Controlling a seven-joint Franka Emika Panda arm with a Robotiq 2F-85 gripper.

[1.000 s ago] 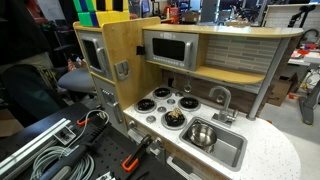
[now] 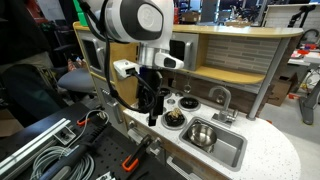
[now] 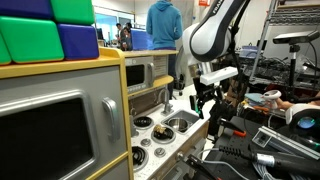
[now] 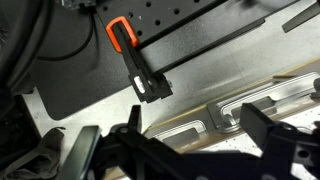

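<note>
My gripper is open in the wrist view, with nothing between its fingers. Below it lie the dark slotted table edge and silver cabinet fronts (image 4: 178,133). In the first exterior view the arm hangs in front of the toy kitchen, its gripper (image 2: 154,118) pointing down near the stove's front edge. A metal pot (image 2: 202,134) sits in the sink (image 2: 229,150). On a front burner, a dark pan (image 2: 174,121) holds something yellowish, too small to identify. The arm hides part of the stove and the microwave.
A tall faucet (image 2: 225,101) rises behind the sink. An orange-and-black clamp (image 4: 127,38) is fixed at the table edge, and loose cables (image 2: 58,158) lie on the dark table. The white counter (image 2: 268,150) right of the sink is clear.
From above the frame, the arm has come down into the first exterior view. Its gripper is now low before the stove. The pot and pan have stayed put.
</note>
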